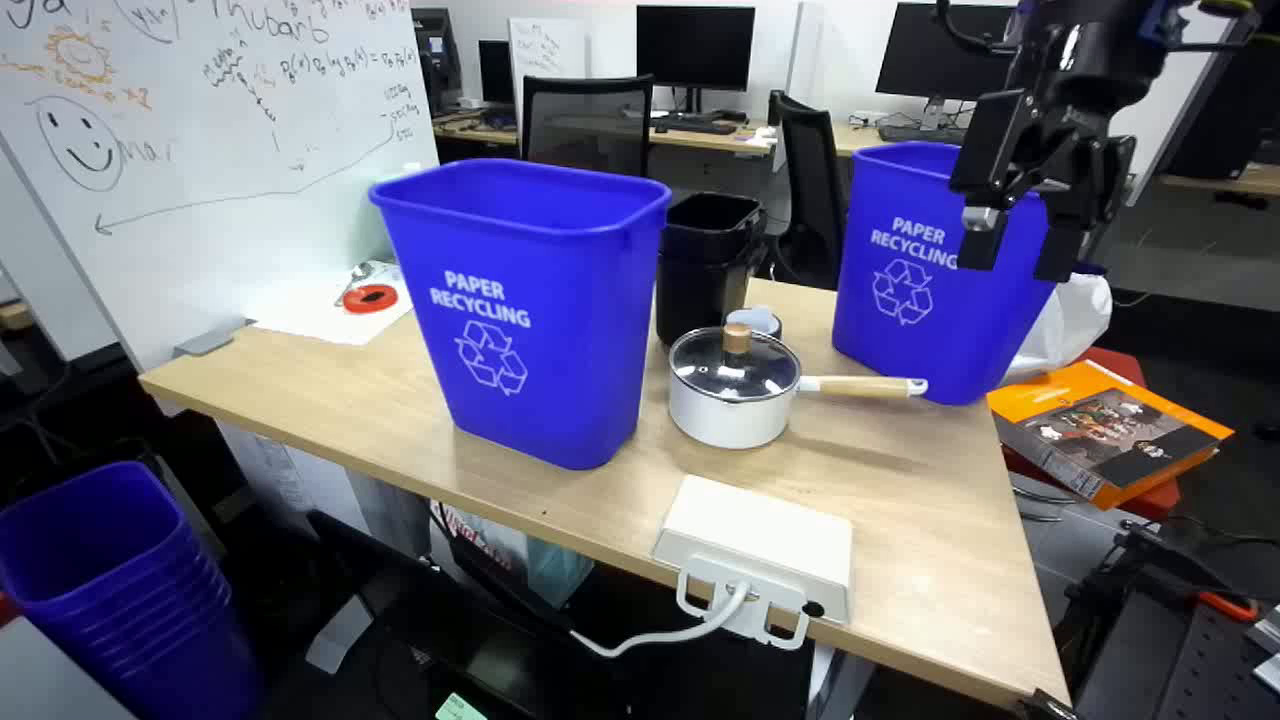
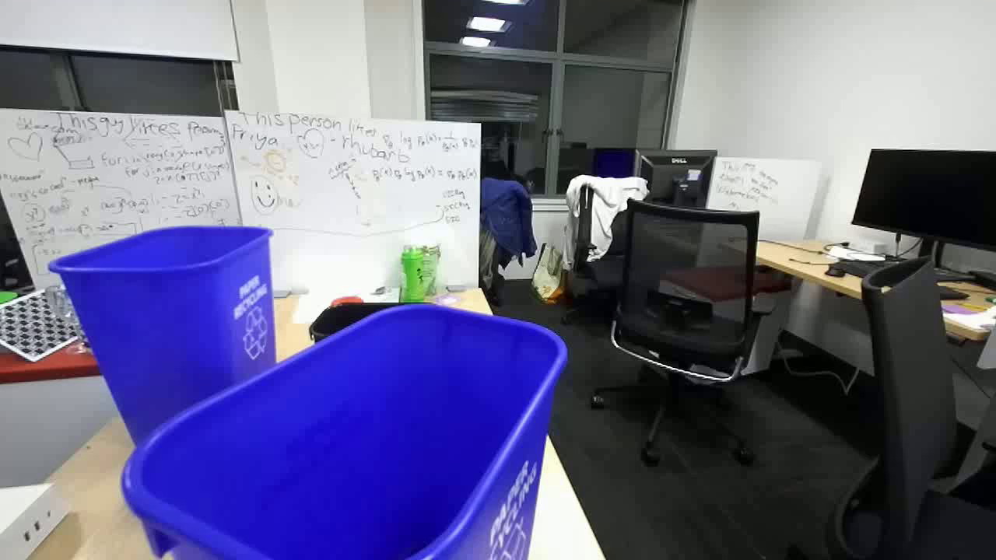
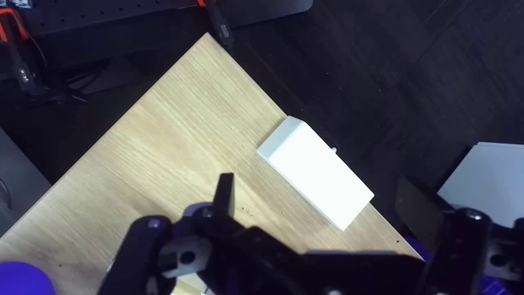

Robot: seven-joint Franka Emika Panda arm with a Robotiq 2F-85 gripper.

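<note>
My gripper (image 1: pixel 1021 256) hangs high at the right in exterior view 1, fingers spread and nothing between them. It overlaps the right-hand blue recycling bin (image 1: pixel 918 306) in that view. On the table stands a white saucepan (image 1: pixel 727 415) with a glass lid (image 1: pixel 720 370) and a wooden handle (image 1: pixel 861 385) pointing toward that bin. A second blue bin (image 1: pixel 534 324) is on the pan's other side. In the wrist view, the open fingers reach over the table (image 3: pixel 142 142) near a white box (image 3: pixel 319 172); the pan is mostly hidden by the gripper.
Behind the pan are a light cup (image 1: pixel 756 320) and a black bin (image 1: pixel 708 270). An orange box (image 1: pixel 1110 432) lies just beyond the table's right edge. Red tape (image 1: pixel 369 298) rests on paper at the far left. Bare wood shows at the table's front right corner.
</note>
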